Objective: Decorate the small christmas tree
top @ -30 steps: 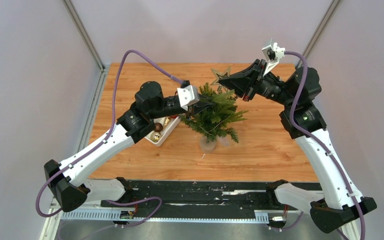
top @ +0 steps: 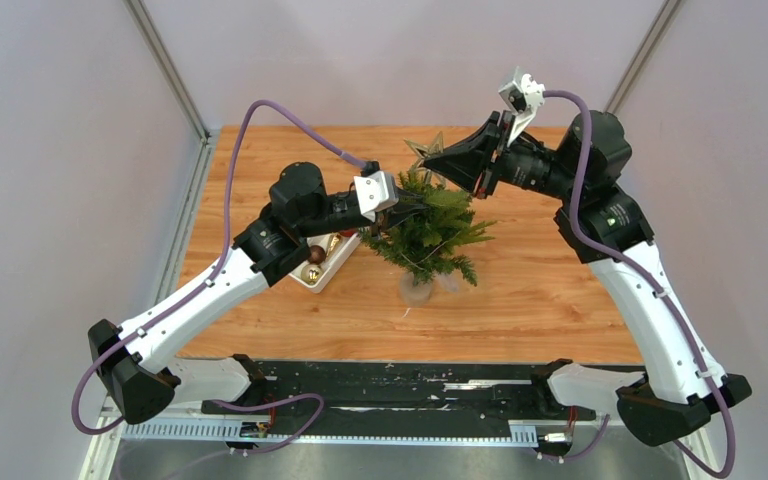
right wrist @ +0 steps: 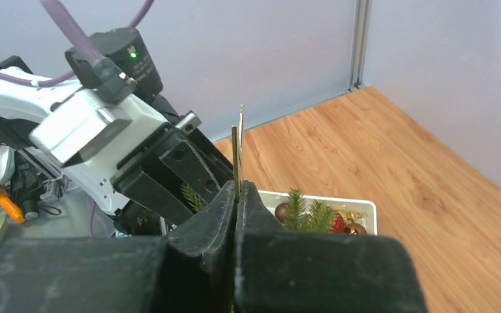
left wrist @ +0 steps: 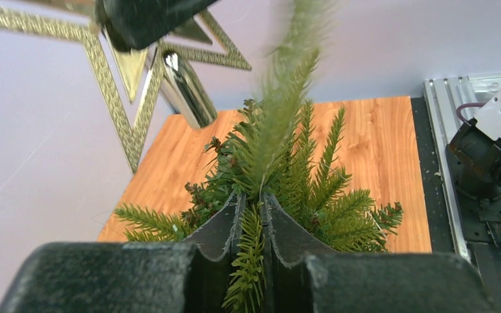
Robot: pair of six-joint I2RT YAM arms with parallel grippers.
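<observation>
The small green tree (top: 438, 240) stands upright in a pale wrapped base (top: 416, 291). My left gripper is shut on a sprig at its top; needles stick out above and below the fingers. A gold, glittery, open-framed star (left wrist: 32, 26) is held by my right gripper (top: 426, 166), above and behind the treetop. In the right wrist view the star's thin gold edge (right wrist: 237, 153) stands between the shut fingertips. A shiny metal tube (left wrist: 192, 91) points down from the star, apart from the sprig and to its left in the left wrist view.
Left of the tree, partly beneath my left arm, a white box (top: 317, 287) holds brown, gold and red baubles (top: 312, 272). The two grippers are close together over the tree. Bare wooden tabletop (top: 550, 290) lies to the right and in front.
My right gripper and the star have moved left toward the treetop in the top view. The left arm and tree look unmoved.
</observation>
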